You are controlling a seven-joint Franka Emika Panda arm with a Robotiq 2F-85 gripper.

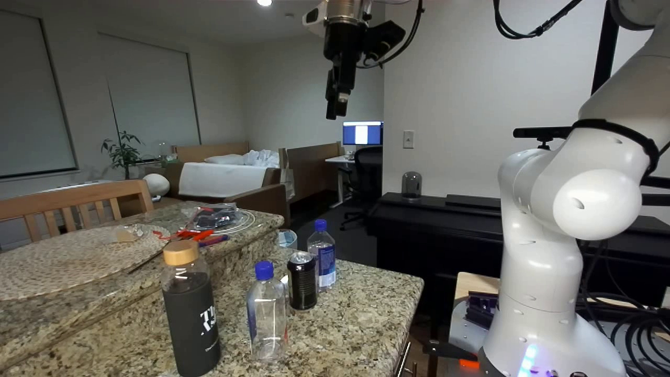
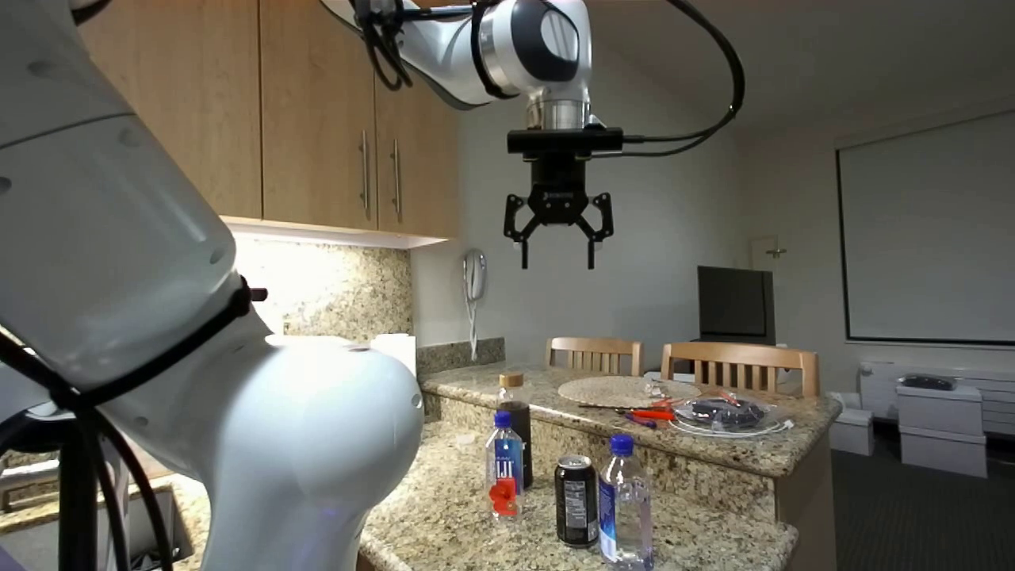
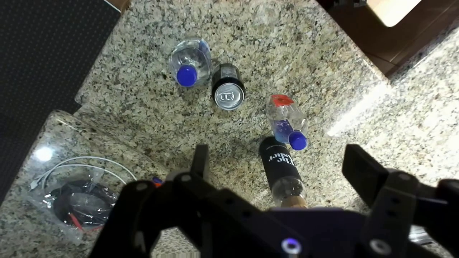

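Note:
High above the counter, my gripper (image 2: 557,265) points straight down, its two fingers spread wide and only air between them. Below stand a black can (image 2: 576,501), a clear bottle with a blue cap (image 2: 626,509) right beside it, a second blue-capped bottle (image 2: 504,457) bearing a red patch, and a dark bottle with a wooden lid (image 1: 189,314). From above, in the wrist view, the can (image 3: 228,86) sits between the two blue-capped bottles. The dark bottle (image 3: 279,165) appears between my finger pads there, far beneath them. Nothing touches the gripper.
A raised ledge (image 2: 742,452) borders the lower counter, holding a woven mat (image 2: 618,391), a bagged cable coil (image 2: 723,413) and red-handled tools (image 2: 653,413). Wall cabinets (image 2: 314,114) hang behind the arm. The counter's front corner is bare granite.

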